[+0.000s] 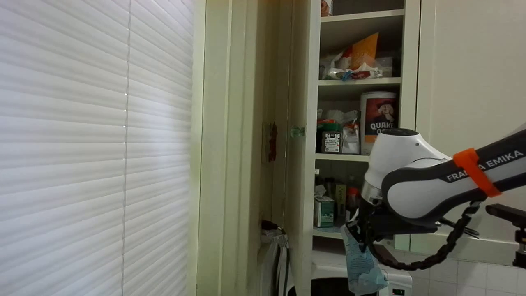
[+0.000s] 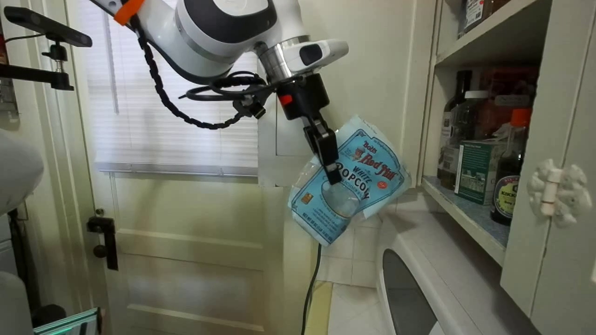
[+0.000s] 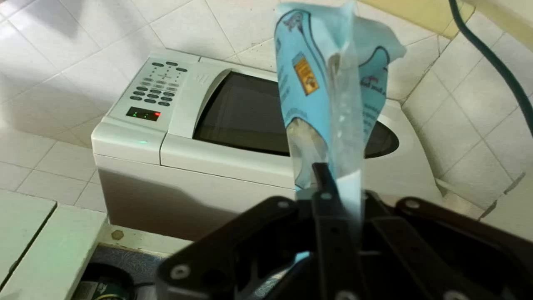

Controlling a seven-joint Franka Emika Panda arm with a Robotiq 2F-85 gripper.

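A light blue popcorn bag with clear plastic parts hangs tilted in the air, pinched by my gripper. One dark finger lies across the bag's printed front in the second exterior view. In the wrist view the bag rises from between the fingers, its thin plastic squeezed in the closed fingers. From the first exterior view, the bag dangles below my gripper, in front of the open cabinet's lower edge and the microwave. The far finger is mostly hidden behind the bag.
A white microwave stands below the bag. The open cabinet holds bottles and boxes on its lowest shelf, with an oat canister higher up. The open cabinet door borders the left side. A cord hangs by the wall.
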